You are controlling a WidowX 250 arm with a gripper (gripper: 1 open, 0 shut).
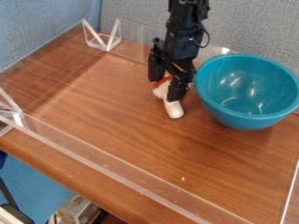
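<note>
My black gripper (172,74) is down over a toy mushroom (173,107) with a pale stem and an orange-red cap, just left of a teal bowl (246,101). The cap is mostly hidden behind the gripper, and the stem points toward the front. Whether the fingers are open or closed on it cannot be made out.
The wooden table (105,131) is bare to the left and in front. A grey padded wall stands behind and at the left. Clear plastic edging and white corner pieces line the table's edges.
</note>
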